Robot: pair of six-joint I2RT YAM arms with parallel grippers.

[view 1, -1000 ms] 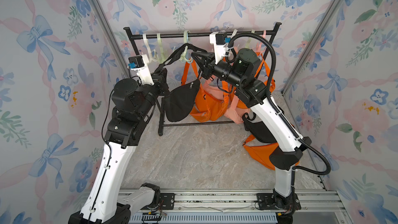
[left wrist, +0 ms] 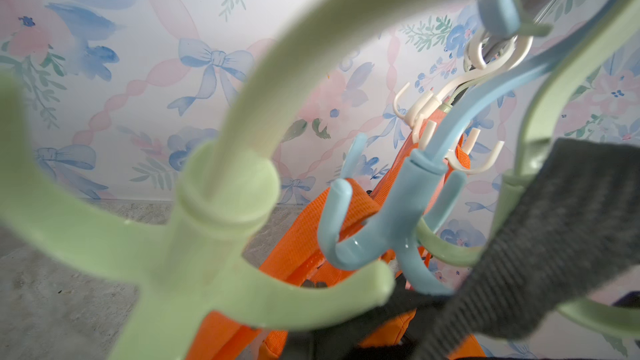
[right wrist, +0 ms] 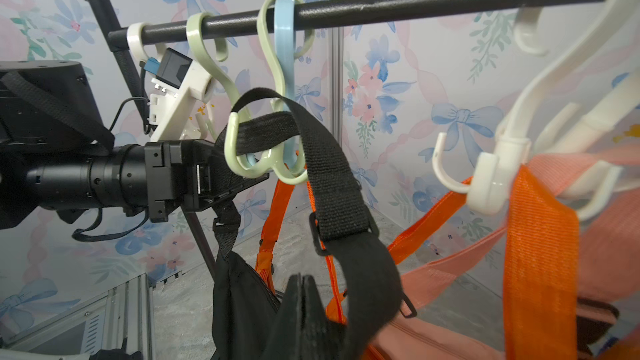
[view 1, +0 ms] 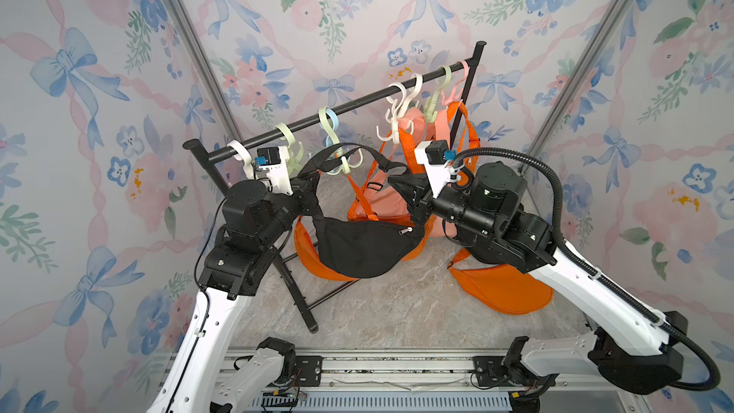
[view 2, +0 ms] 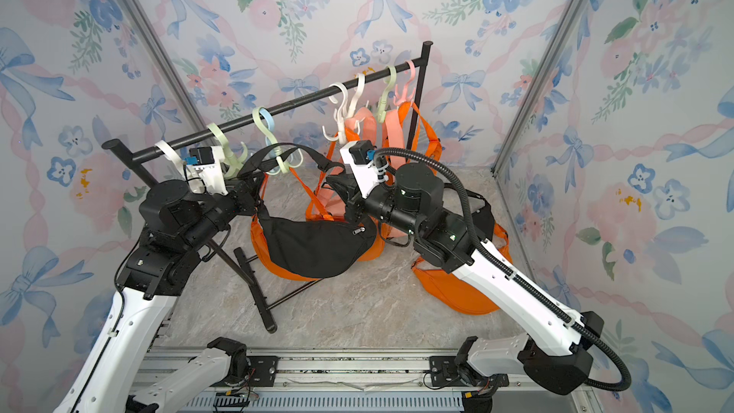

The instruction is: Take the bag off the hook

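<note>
A black bag [view 1: 359,252] hangs by its strap [right wrist: 326,180], which loops over a pale green hook [right wrist: 236,153] among blue and green hooks on the rail. My left gripper [view 1: 306,187] is shut beside the strap at the bag's left side, under the hooks; its fingers are hidden in the left wrist view, so I cannot tell what is between them. My right gripper [view 1: 401,187] is shut at the bag's right side, by the strap; in the right wrist view its closed fingertips [right wrist: 300,293] sit behind and below the strap's loop.
Orange and pink bags [view 1: 374,199] hang from white and other hooks along the black rail [view 2: 290,107]. Orange and black bags [view 1: 497,286] lie on the floor at the right. The rack's feet and bars stand on open floor.
The rack's left end, both arms and the black bag have come toward the front over the last second.
</note>
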